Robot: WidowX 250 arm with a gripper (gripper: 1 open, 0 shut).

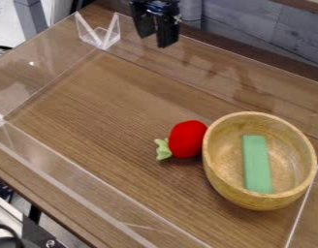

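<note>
A dark robot gripper (155, 34) hangs at the top centre over the back of the wooden table; its fingers are too small and dark to read. A red strawberry-like toy (186, 138) with a green leaf lies in the lower middle. To its right sits a tan bowl (294, 158) holding a green rectangular block (256, 163).
The wooden table (90, 126) is clear across its left. A clear plastic piece (100, 32) stands at the back left. A grey ledge (266, 29) runs along the back right.
</note>
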